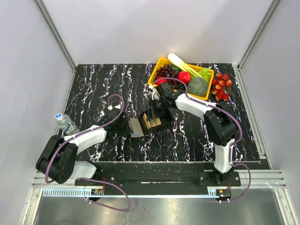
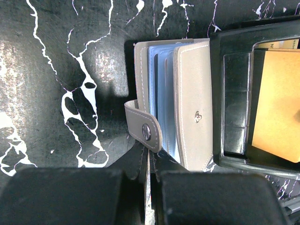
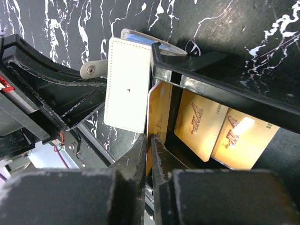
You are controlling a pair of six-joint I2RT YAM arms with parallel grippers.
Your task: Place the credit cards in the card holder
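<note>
Beige card holder [image 2: 193,105] with blue clear sleeves stands part open against the black tray's left side. Its snap strap [image 2: 144,126] lies right at the tips of my left gripper, which is shut on the holder's thin edge. From the other side, the holder's cover [image 3: 126,84] faces the tray. A gold card [image 3: 160,110] stands on edge along the tray's inner left wall, with my right gripper shut on it. Other gold cards [image 3: 199,119] lie flat in the tray; part of them is hidden.
The black tray [image 2: 218,103] has raised walls close to both grippers. A yellow basket [image 1: 151,77] of produce is behind the right arm, with red fruit [image 1: 221,86] beside it. A water bottle [image 1: 68,124] stands at left. Open table surrounds the tray's front.
</note>
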